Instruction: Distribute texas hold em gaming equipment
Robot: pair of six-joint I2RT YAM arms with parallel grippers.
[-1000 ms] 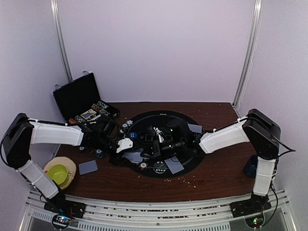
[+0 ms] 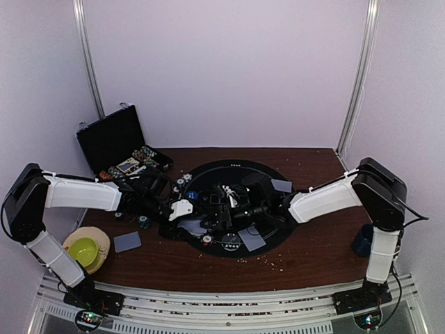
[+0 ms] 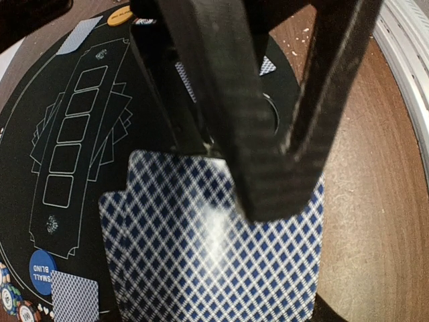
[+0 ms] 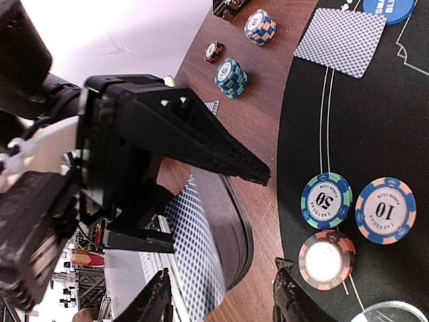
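A deck of blue-and-white checkered cards [image 3: 208,255] is held up on edge over the table, one layer of it sticking out a little at the side. My left gripper is shut on this deck, its dark fingers [image 4: 221,144] on either side. My right gripper [image 2: 217,221] stands open close by, its two fingertips [image 4: 161,295] spread to both sides of the deck's free end in the right wrist view. Whether they touch it I cannot tell. On the round black mat [image 2: 240,167], single cards [image 2: 252,239] lie face down.
Chips [image 4: 385,210] and a blue small blind button [image 3: 42,272] lie on the mat. An open chip case [image 2: 111,139] stands at back left. At front left is a plate with a green bowl [image 2: 84,250]; a dark blue cup [image 2: 362,240] is far right. The front right table is clear.
The left arm looks still.
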